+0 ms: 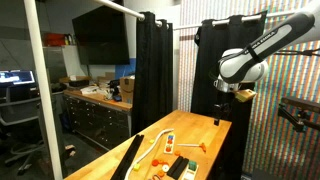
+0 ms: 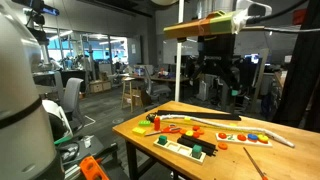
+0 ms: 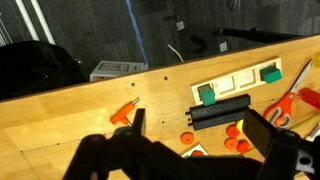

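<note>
My gripper stands open above the wooden table (image 3: 70,120), its two black fingers wide apart and empty. In the wrist view, a pale wooden holder (image 3: 234,87) with green blocks at both ends lies right of centre. A black ridged piece (image 3: 219,113) lies alongside it. Near that are several red round pieces (image 3: 187,138). An orange tool (image 3: 125,110) lies alone on the left, close to one finger. In exterior view 2 the gripper (image 2: 228,103) hangs well above the table, clear of the objects.
Orange-handled scissors (image 3: 285,105) and other small items crowd the right of the wrist view. A long black strip (image 2: 197,115) and a pale curved strip (image 2: 250,128) lie across the table. In exterior view 1, the table's far end (image 1: 190,119) is bare.
</note>
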